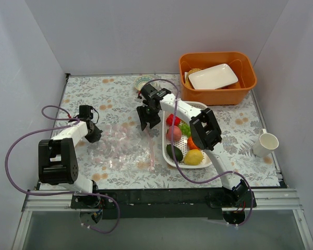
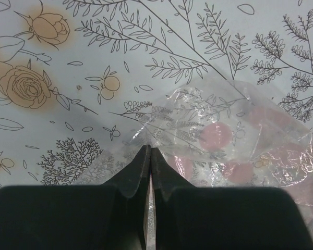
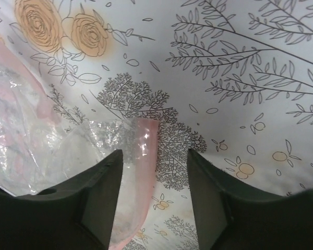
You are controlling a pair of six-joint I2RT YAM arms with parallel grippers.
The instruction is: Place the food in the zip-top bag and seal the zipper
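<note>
A clear zip top bag (image 1: 120, 148) with pink marks lies flat and empty-looking on the table, its pink zipper strip (image 3: 146, 161) along the right side. My left gripper is shut at the bag's left edge; whether film is pinched between its tips cannot be told. Around the far end of the zipper strip, my right gripper stands part open, a finger on either side of the bag corner. The food sits in a white basket (image 1: 166, 165): a red round piece (image 1: 172, 120), a peach (image 1: 174, 133), an avocado (image 1: 174, 152) and a lemon (image 1: 193, 157) among it.
An orange bin (image 1: 217, 96) holding a white tray (image 1: 214, 78) stands at the back right. A white mug (image 1: 265, 143) is at the far right. A plate (image 1: 144, 82) lies behind the right gripper. Table left of the basket holds the bag and the plate.
</note>
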